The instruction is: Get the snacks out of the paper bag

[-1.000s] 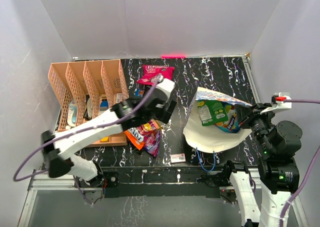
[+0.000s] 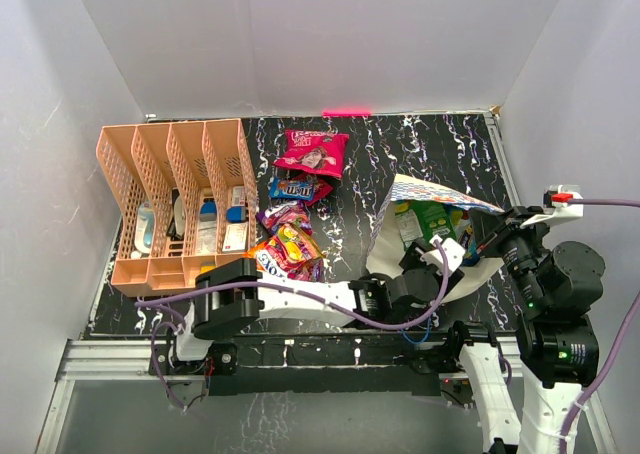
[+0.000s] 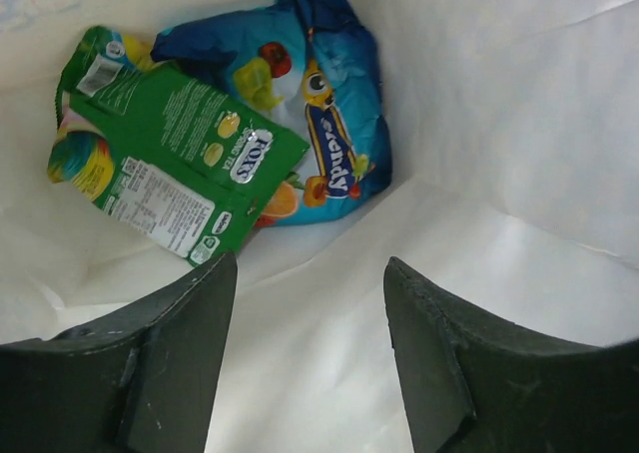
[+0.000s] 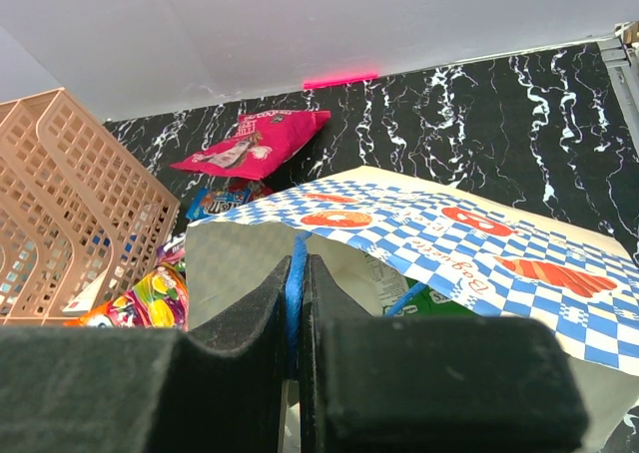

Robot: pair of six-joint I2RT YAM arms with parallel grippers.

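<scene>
The white paper bag lies on its side at the right, its mouth facing the front; its checked blue side shows in the right wrist view. Inside are a green snack packet and a blue packet, touching, the green one partly over the blue. My left gripper is at the bag's mouth, fingers apart and nothing between them, with both packets beyond the tips. At the bag's right side, my right gripper is shut on the bag's blue handle.
On the table left of the bag lie a pink packet, a small blue packet, a purple packet and an orange-yellow packet. An orange divided rack stands farther left. Behind the bag the dark table is clear.
My left arm has swung right from over the snack pile to the bag's mouth, now covering part of it. The right arm and the bag have hardly moved.
</scene>
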